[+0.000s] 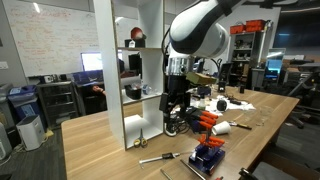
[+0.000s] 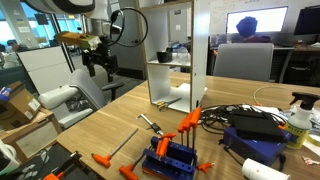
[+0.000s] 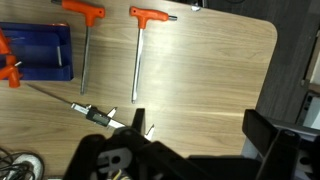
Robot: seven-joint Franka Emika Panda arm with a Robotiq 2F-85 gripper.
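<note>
My gripper stands open with nothing between its fingers, high over the wooden table. In the wrist view two orange T-handle hex keys point(image 3: 148, 14) point(image 3: 84, 12) lie at the upper left. The blue holder point(image 3: 35, 52), with another orange handle point(image 3: 8, 72) across it, is at the left edge. A slim tool with a dark and silver body point(image 3: 105, 118) rests below them, partly near my left finger. In exterior view 2 the gripper point(image 2: 100, 68) hangs at the left, well away from the blue holder point(image 2: 172, 155) with its orange handles point(image 2: 190, 120).
A white shelf unit point(image 1: 117, 70) stands upright beside the work area. Behind the holder sit a black-topped blue box point(image 2: 255, 135), a white spray bottle point(image 2: 300, 112) and cables point(image 2: 222, 112). Bare wood point(image 3: 215, 65) lies open in the wrist view's middle.
</note>
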